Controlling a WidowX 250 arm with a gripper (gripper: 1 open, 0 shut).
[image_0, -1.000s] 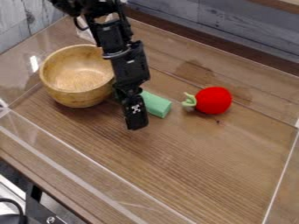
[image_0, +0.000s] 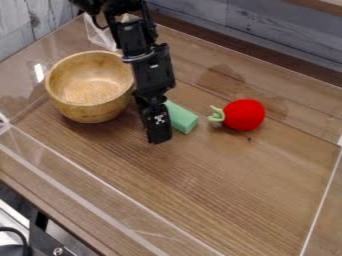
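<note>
My black gripper (image_0: 155, 124) hangs low over the wooden table, just left of and partly over a green block (image_0: 182, 117). Its fingers are dark and overlap, so I cannot tell how far apart they are or whether anything is between them. A tan bowl (image_0: 83, 95) sits to its left, and a red tomato-like object (image_0: 245, 115) with a green stem lies to the right.
The table (image_0: 227, 190) is otherwise clear across the front and right. A dark cable lies at the bottom left edge. A pale object is partly visible at the upper left, behind the arm.
The arm and gripper have shifted slightly, with the fingers looking a little narrower. The green block, bowl and red object look unmoved.
</note>
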